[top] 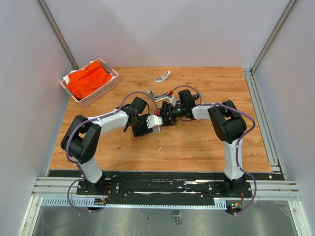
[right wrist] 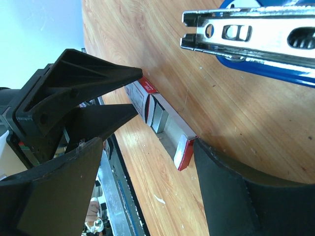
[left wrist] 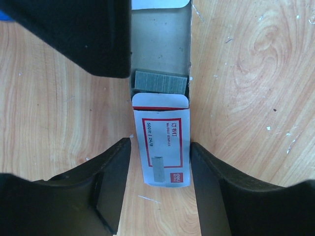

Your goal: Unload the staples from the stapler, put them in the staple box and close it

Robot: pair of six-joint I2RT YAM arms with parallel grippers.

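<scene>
A small staple box with red print has its inner tray slid out, a block of grey staples inside. My left gripper is shut on the box's lower end. My right gripper stands open near the tray's far end; its black fingers also reach into the top of the left wrist view. An opened metal stapler with a blue body lies at the upper right of the right wrist view. The top view shows both grippers meeting mid-table, largely hiding the box.
A pink basket with orange cloth stands at the back left. A pale object lies at the back middle. The front and right of the table are mostly clear, with small scraps on the wood.
</scene>
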